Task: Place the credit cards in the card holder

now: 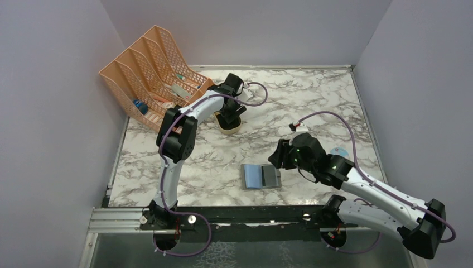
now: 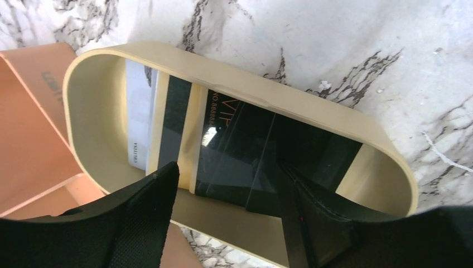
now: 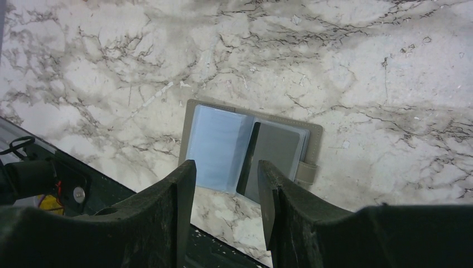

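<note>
In the left wrist view, a beige oval container [image 2: 312,106] holds several cards: a white one [image 2: 137,131] at its left end, and dark glossy black cards [image 2: 234,167] in the middle. My left gripper is over this container with its fingers apart, one in front of the black cards; whether a fingertip touches a card is unclear. The card holder [image 3: 188,125] lies spread open on the table, a pale blue sleeve [image 3: 217,148] on one side and a grey sleeve [image 3: 274,148] on the other. Above the holder's near side, my right gripper is open and empty.
An orange slatted rack [image 1: 142,78] holding small items stands right beside the container, at the back left. A light blue disc [image 1: 339,152] lies near the right arm. The marble table [image 1: 301,95] is bare at the back and centre.
</note>
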